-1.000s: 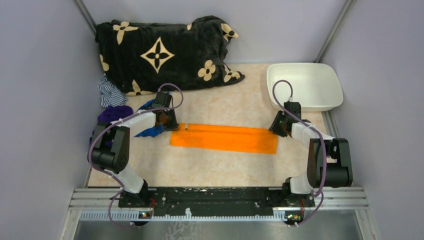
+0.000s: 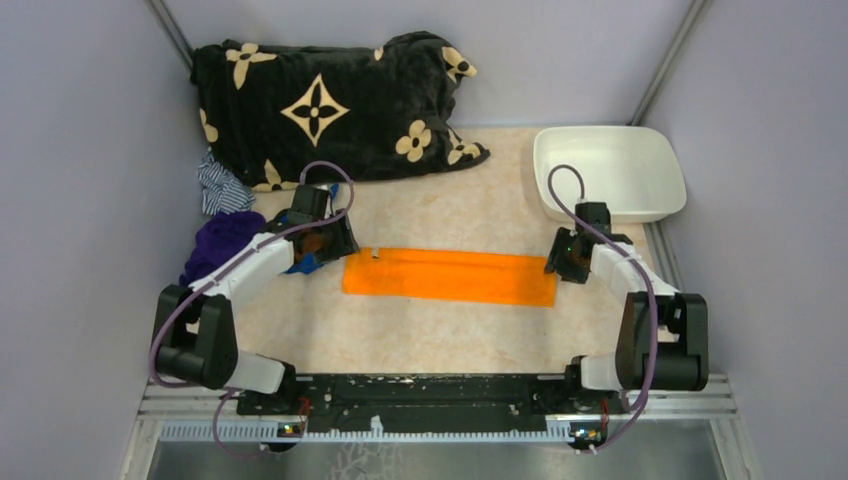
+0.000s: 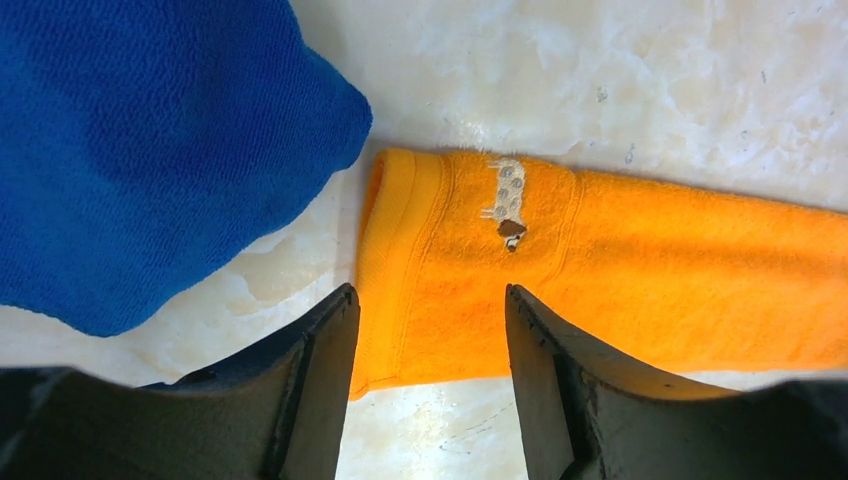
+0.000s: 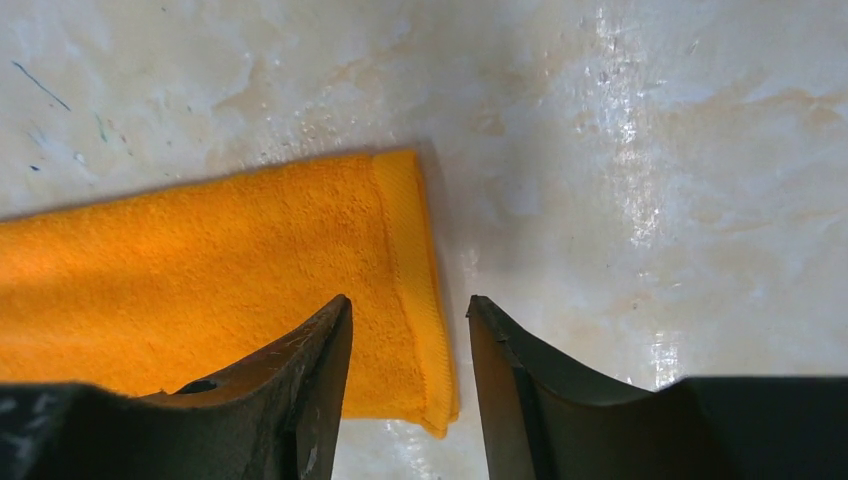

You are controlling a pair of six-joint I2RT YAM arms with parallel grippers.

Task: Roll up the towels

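An orange towel (image 2: 450,280) lies folded into a long flat strip across the middle of the table, with a small animal patch (image 3: 508,205) near its left end. My left gripper (image 2: 343,245) hangs open above that left end, nothing between its fingers. At the towel's right end, my right gripper (image 2: 560,262) is open above the hemmed short edge, also empty.
A blue towel (image 3: 160,130) lies just left of the orange one, beside purple (image 2: 215,250) and striped (image 2: 225,190) cloths. A dark patterned pillow (image 2: 340,110) fills the back left; a white bin (image 2: 610,170) stands back right. The front is clear.
Both arms have shifted slightly outward, the left one to the left and the right one to the right. The orange towel lies nearly the same.
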